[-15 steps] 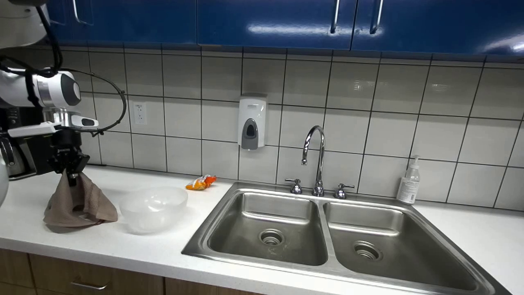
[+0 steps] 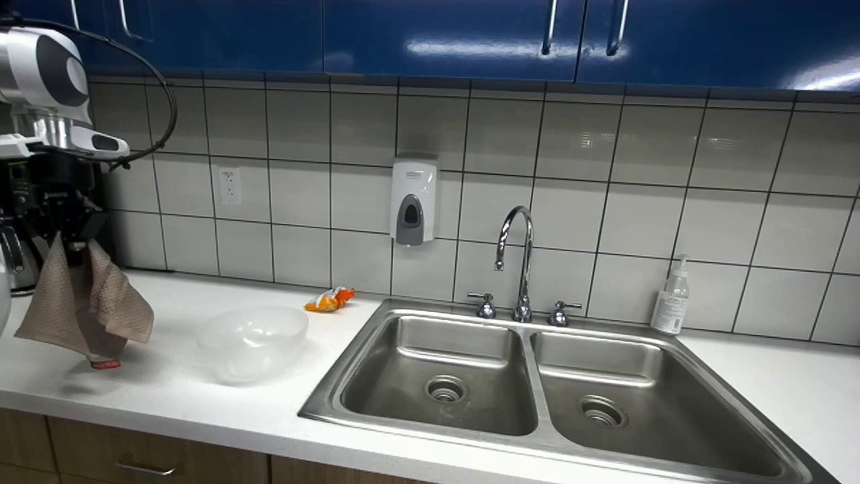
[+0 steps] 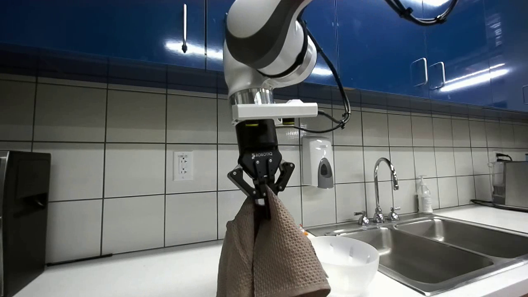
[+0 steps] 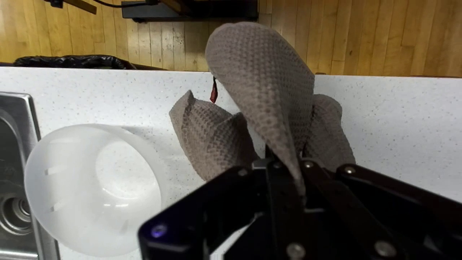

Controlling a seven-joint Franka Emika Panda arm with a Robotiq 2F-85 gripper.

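Observation:
A brown waffle-weave towel (image 3: 289,257) hangs in folds from my gripper (image 3: 262,200), which is shut on its upper part. In exterior view 1 the towel (image 2: 121,302) is clear of the counter, with a small red tag near its lower edge. From the wrist camera, a fold of the towel (image 4: 264,73) rises between the fingers and other folds spread to both sides below. The translucent white bowl (image 4: 93,190) stands on the counter beside the towel, on the sink side; its visible inside is empty.
A double steel sink (image 2: 532,379) with a tall faucet (image 2: 524,266) lies right of the bowl. An orange packet (image 2: 328,299) is near the wall, and a pump bottle (image 2: 670,298) stands behind the sink. A black appliance (image 3: 24,218) is at the left.
The gripper has risen and shifted left in exterior view 1, carrying the towel. The towel lay partly on the counter before; now it hangs above it. The bowl has not moved.

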